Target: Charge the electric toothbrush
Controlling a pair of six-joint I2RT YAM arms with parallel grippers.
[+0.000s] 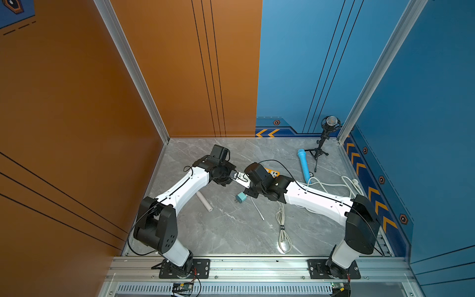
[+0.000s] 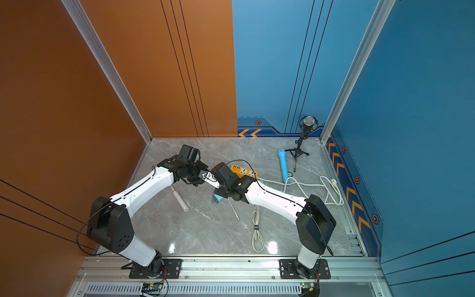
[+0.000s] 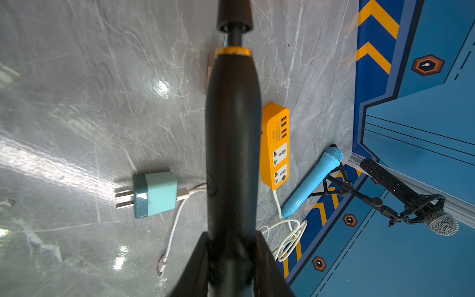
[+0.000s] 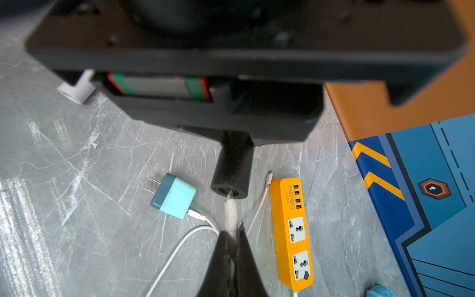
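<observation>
My left gripper is shut on a black electric toothbrush [image 3: 232, 148], held lengthwise with an orange ring near its head. In the right wrist view the toothbrush's bottom end [image 4: 230, 168] points at a white cable plug [image 4: 231, 211], whose metal tip is at that end. My right gripper is shut on this plug; how far the tip sits inside cannot be told. A teal charger [image 3: 154, 195] with a cable plugged into it lies on the table below. An orange power strip [image 3: 270, 143] lies near it.
A blue microphone [image 1: 303, 163], a microphone stand [image 1: 324, 138] and a white extension cable stand or lie at the right. A pale cylinder [image 1: 203, 200] lies at the left, and a bundled cable [image 1: 282, 230] lies near the front edge.
</observation>
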